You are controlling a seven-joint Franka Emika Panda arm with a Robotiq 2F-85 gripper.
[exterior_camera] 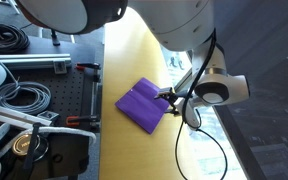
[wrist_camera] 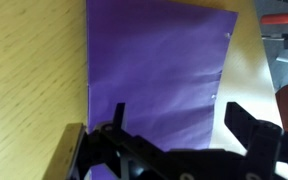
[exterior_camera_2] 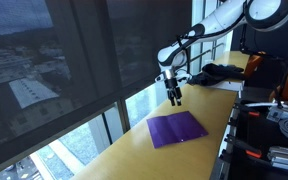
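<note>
A purple cloth (exterior_camera: 141, 105) lies flat on the wooden table, roughly square. In the second exterior view the cloth (exterior_camera_2: 174, 130) is spread out whole, with my gripper (exterior_camera_2: 174, 98) hanging above its far edge. From the wrist, the cloth (wrist_camera: 164, 75) fills the middle of the view, and my gripper is above it with its fingers spread apart. Nothing shows between them. In the first exterior view the gripper (exterior_camera: 172, 105) is over the cloth's right side.
A dark cart with coiled cables (exterior_camera: 24, 97) and tools stands along one table edge. A window and dark blind (exterior_camera_2: 54, 80) flank the other side. Bare table (exterior_camera_2: 114, 160) surrounds the cloth.
</note>
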